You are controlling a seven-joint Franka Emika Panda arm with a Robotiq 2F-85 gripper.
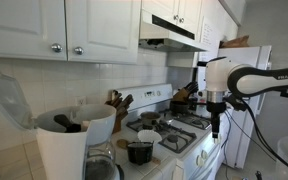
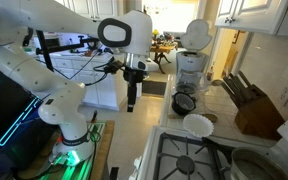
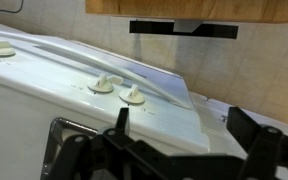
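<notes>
My gripper is open, its two dark fingers wide apart with nothing between them in the wrist view. In exterior view 1, the gripper [image 1: 216,125] hangs fingers-down near the front of the white stove [image 1: 182,142]. The wrist view looks down on white stove knobs [image 3: 132,95] along the stove's front edge. On the stove, exterior view 1 shows a pot [image 1: 150,118] at the back. A black coffee filter basket [image 1: 139,152] stands on the near counter. Exterior view 2 shows a white paper coffee filter [image 2: 198,125] beside the burner grates.
Knife blocks [image 2: 249,108] stand behind the stove. A white bin [image 1: 62,152] and a coffee maker [image 1: 102,162] occupy the near counter. White cabinets [image 1: 94,30] and a range hood [image 1: 169,40] hang above. Open floor [image 3: 259,70] shows past the stove front.
</notes>
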